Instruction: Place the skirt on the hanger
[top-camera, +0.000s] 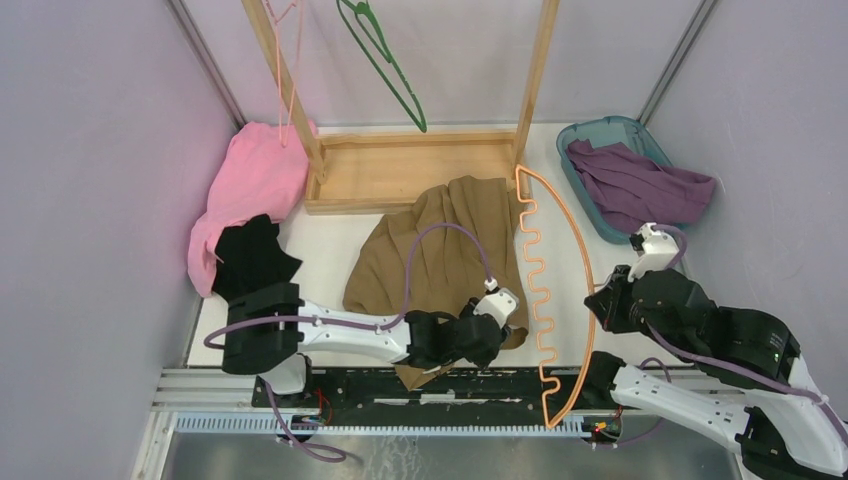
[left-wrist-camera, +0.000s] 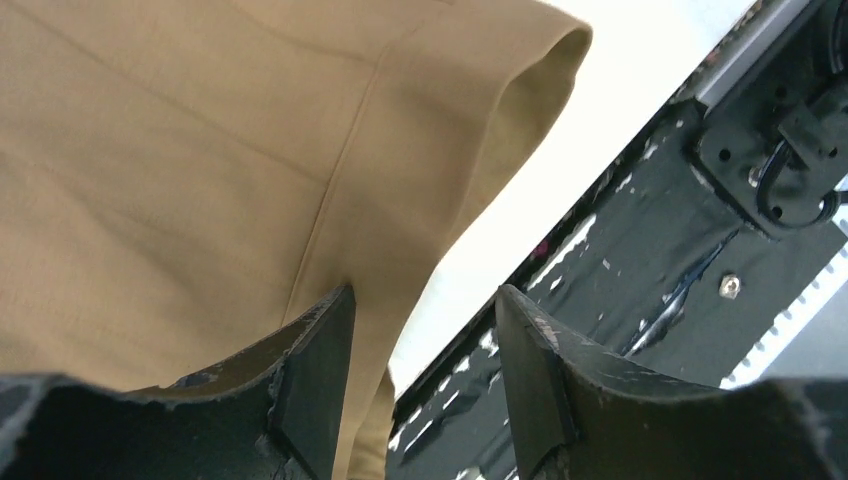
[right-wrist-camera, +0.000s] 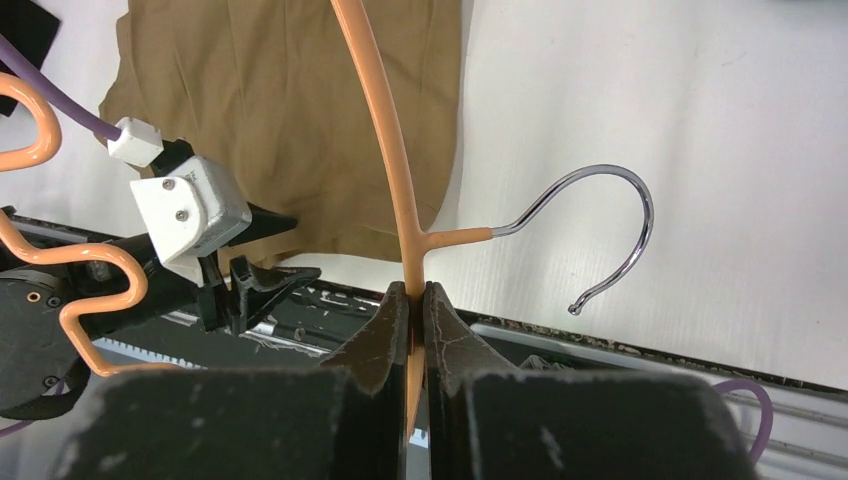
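The brown skirt lies spread on the white work surface, its near edge at the front rail. My left gripper is open low over a folded edge of the skirt, nothing held between its fingers. My right gripper is shut on the orange hanger, close to the base of its silver hook. In the top view the hanger stands lengthwise to the right of the skirt, its wavy side toward the left.
A wooden rack at the back carries green and pink hangers. A pink cloth and black cloth lie left; a teal basket with purple cloth stands back right. Black rail runs along the front.
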